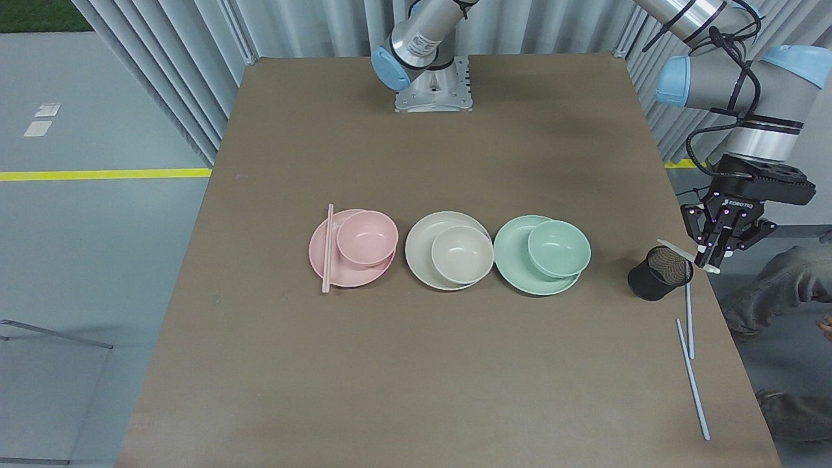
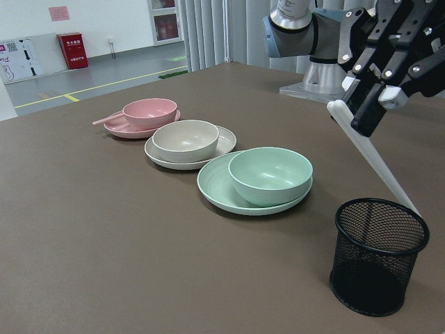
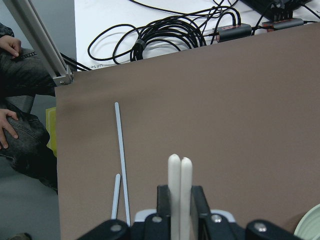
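Note:
My gripper [image 1: 711,253] is shut on a pair of white chopsticks [image 3: 174,195], held slanting just above the black mesh pen holder [image 1: 653,277] at the table's right edge; in the left view the chopsticks [image 2: 372,156] reach down behind the holder's rim. Two pale blue-grey chopsticks [image 1: 692,378] lie on the table by the right edge. Left of the holder stand a green plate [image 1: 515,257] with green bowl [image 1: 559,248], a white plate [image 1: 421,242] with white bowl [image 1: 462,254], and a pink plate [image 1: 351,277] with pink bowl [image 1: 366,236] and pink chopsticks [image 1: 328,249].
The brown table [image 1: 405,374] is clear in front of and behind the dishes. My own arm [image 1: 413,47] stands at the back edge. A seated person is beyond the right edge. Cables [image 3: 165,32] lie on a white surface in the wrist view.

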